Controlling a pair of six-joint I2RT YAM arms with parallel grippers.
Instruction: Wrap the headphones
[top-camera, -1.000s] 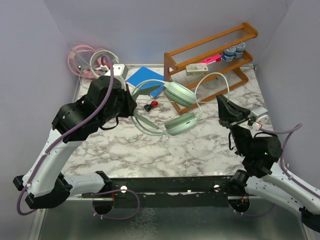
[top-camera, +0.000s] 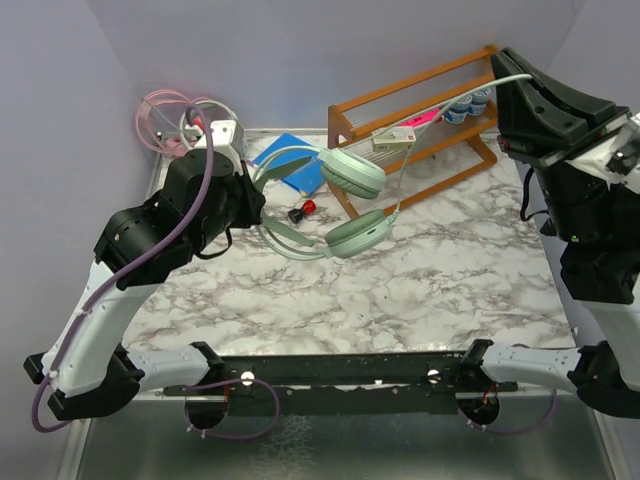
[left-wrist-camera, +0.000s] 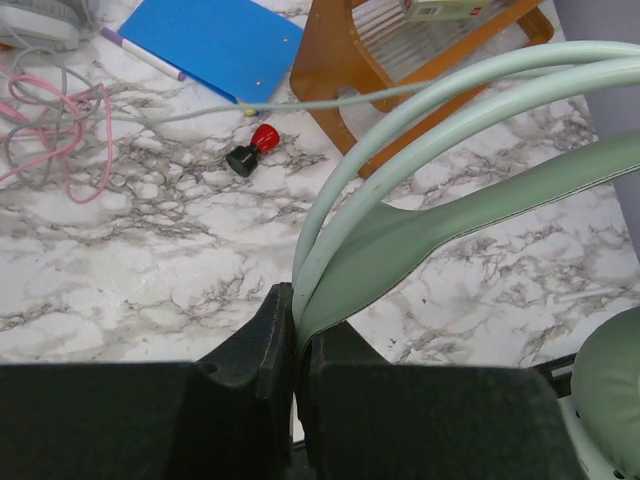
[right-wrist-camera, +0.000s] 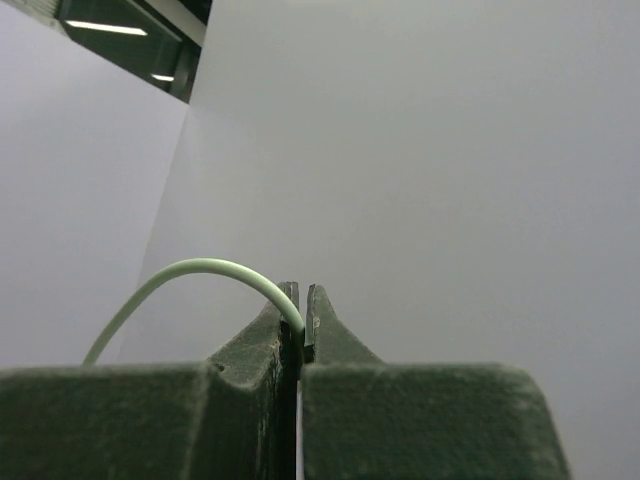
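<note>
The light green headphones (top-camera: 352, 176) hang above the table, held at the headband by my left gripper (top-camera: 250, 195). In the left wrist view the headband (left-wrist-camera: 345, 265) runs up between the shut fingertips, and an ear cup (left-wrist-camera: 612, 392) shows at the right edge. From the lower ear cup the green cable (top-camera: 402, 180) rises to my right gripper (top-camera: 505, 72), high at the right. In the right wrist view, the cable (right-wrist-camera: 205, 265) arcs over to the shut fingertips of that gripper, pinched there. Another stretch of cable (left-wrist-camera: 250, 106) crosses the left wrist view toward the left.
A wooden rack (top-camera: 345, 125) stands at the back right with a small box (top-camera: 393, 139) and blue-white jars (top-camera: 457, 108). A blue folder (top-camera: 308, 178) and a red-black object (top-camera: 301, 211) lie behind the headphones. Other headphones (top-camera: 165, 120) are at back left. The front table is clear.
My right gripper has moved up and to the right toward the rack, pulling the cable with it into a longer, straighter line. The left gripper and headphones have barely shifted.
</note>
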